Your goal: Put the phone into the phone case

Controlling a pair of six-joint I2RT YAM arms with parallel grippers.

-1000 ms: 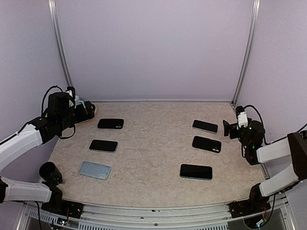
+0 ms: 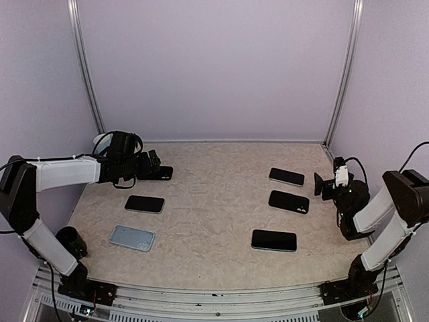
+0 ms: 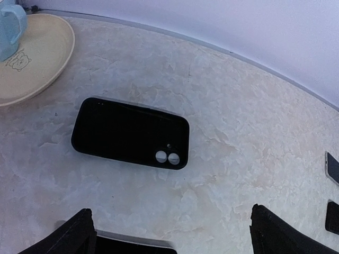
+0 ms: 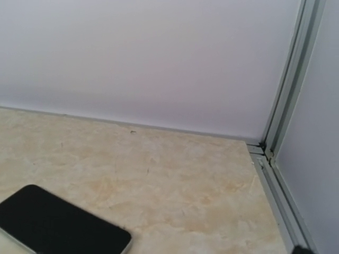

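A black phone case with two camera holes lies flat at the back left. In the left wrist view the whole case shows, and a dark phone is cut by the bottom edge. That phone lies in front of the case in the top view. My left gripper is above the back-left case, open, its fingers apart with nothing between them. On the right lie a phone, a black case with camera holes and a larger dark-faced phone. Open and empty, my right gripper hovers beside them.
A pale blue-grey case lies front left, near a black cup-like object. A plate with a light blue mug stands back left, mostly hidden by the left arm from above. The table's middle is bare.
The left arm has swung right from over the plate to above the back-left case. My right gripper has shifted only slightly. Phones and cases lie where they were.
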